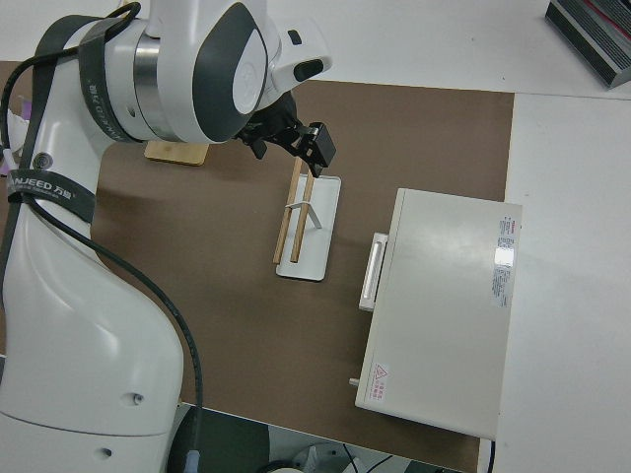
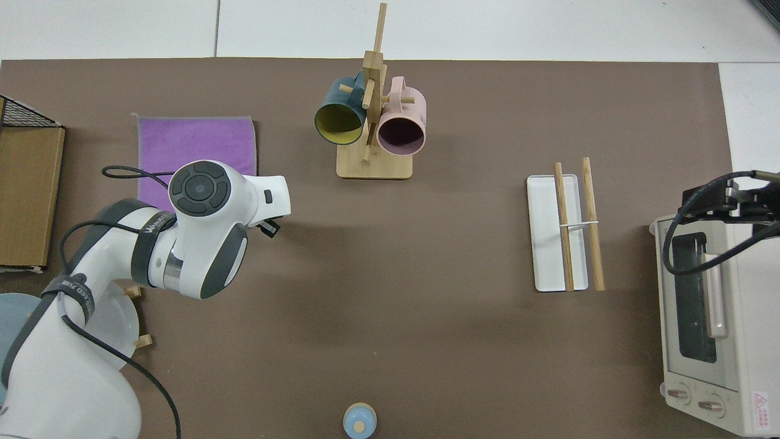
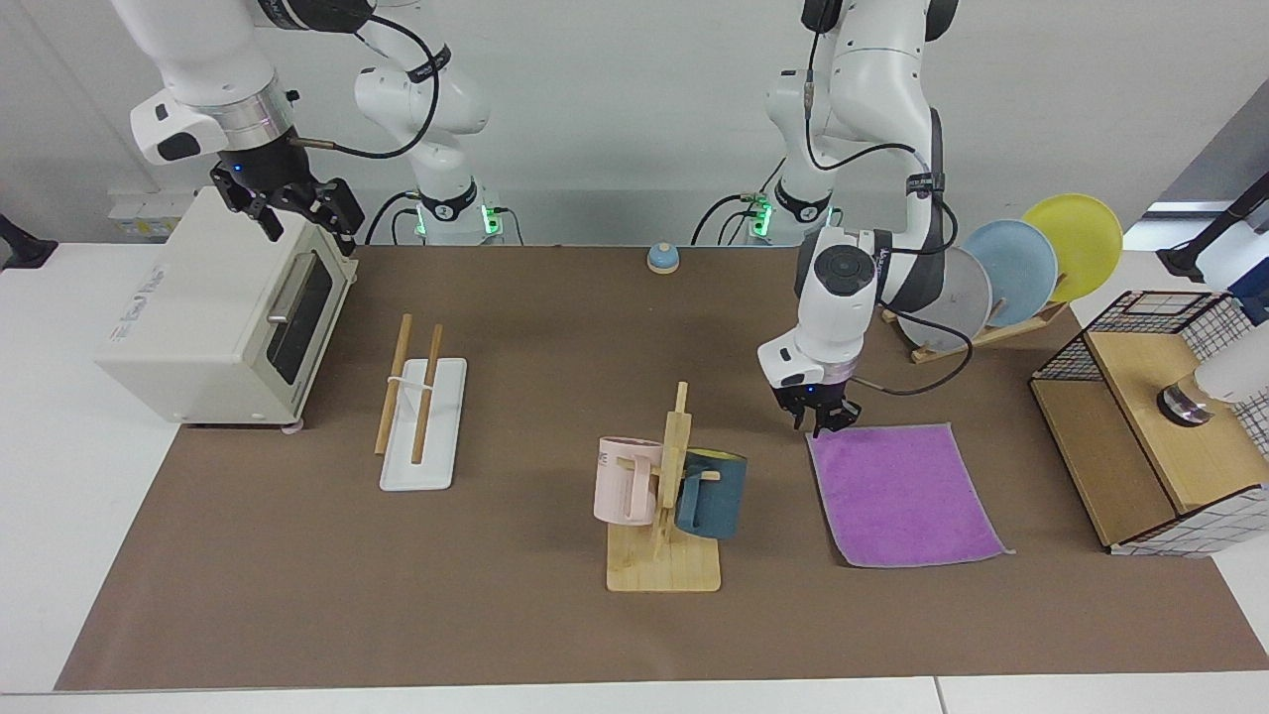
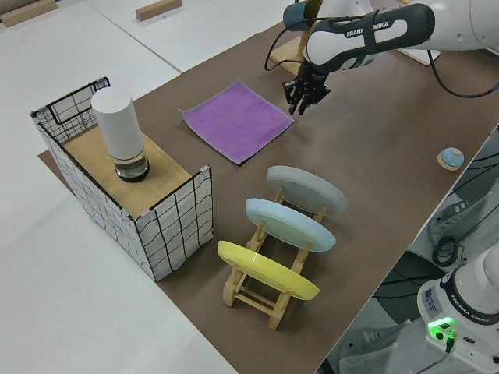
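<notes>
My left arm's gripper (image 3: 818, 411) hangs low over the brown mat beside the purple cloth (image 3: 904, 494); whether it is open or shut is unclear. My right gripper (image 1: 309, 148) is raised by the white toaster oven (image 3: 226, 321), its fingertips small and dark, their state unclear. A wooden mug tree (image 2: 373, 161) holds a teal mug (image 2: 336, 117) and a pink mug (image 2: 400, 128). A white board with two wooden sticks (image 2: 545, 234) lies right of it.
A plate rack holds grey, blue and yellow plates (image 4: 269, 273) behind the left arm. A wire shelf (image 4: 171, 234) with a white cylinder (image 4: 117, 125) stands at the side. A small blue round object (image 2: 359, 421) lies on the mat. The middle is clear.
</notes>
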